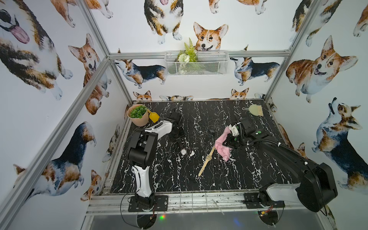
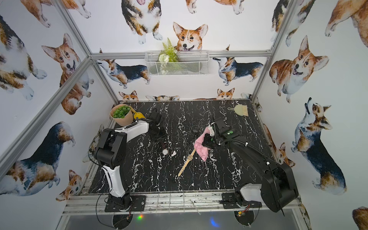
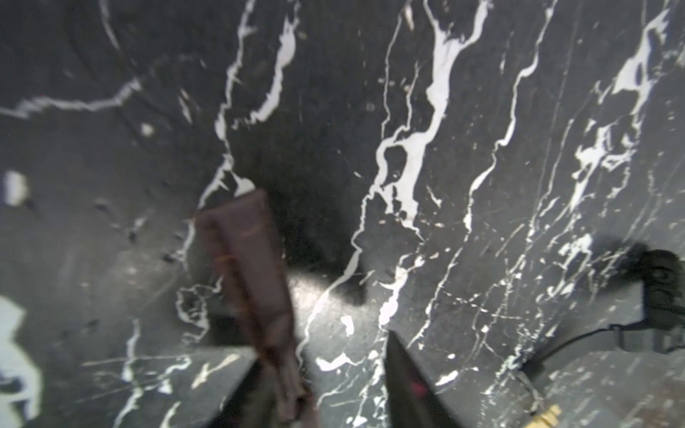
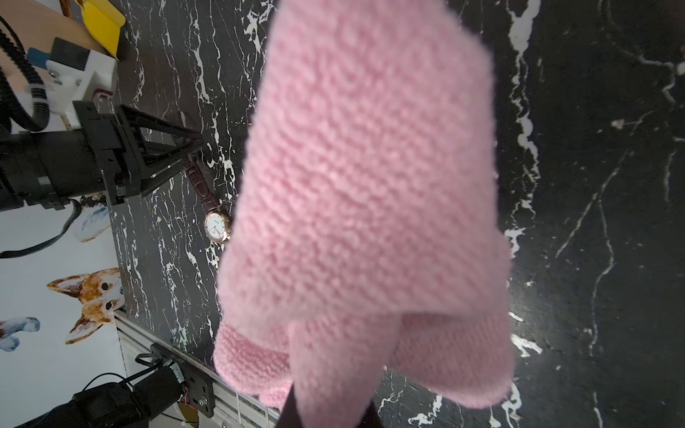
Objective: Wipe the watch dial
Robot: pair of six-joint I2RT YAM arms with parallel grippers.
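Note:
A watch (image 1: 183, 151) with a white dial and dark brown strap lies left of centre; in the right wrist view its dial (image 4: 217, 227) faces up. Around the strap (image 3: 246, 271) stand the fingertips of my left gripper, apart; whether they grip it is unclear. My right gripper holds a pink towel (image 4: 364, 164), shut on it, above the table. A second watch with a tan strap (image 1: 208, 157) lies between the arms, beside the towel.
A potted plant (image 1: 138, 113) and yellow scoop (image 1: 153, 117) stand at back left. A pale hand brush (image 1: 255, 110) lies at back right. A small dark object (image 1: 211, 132) sits mid-table. The back middle of the black marbled table (image 1: 180, 180) is clear.

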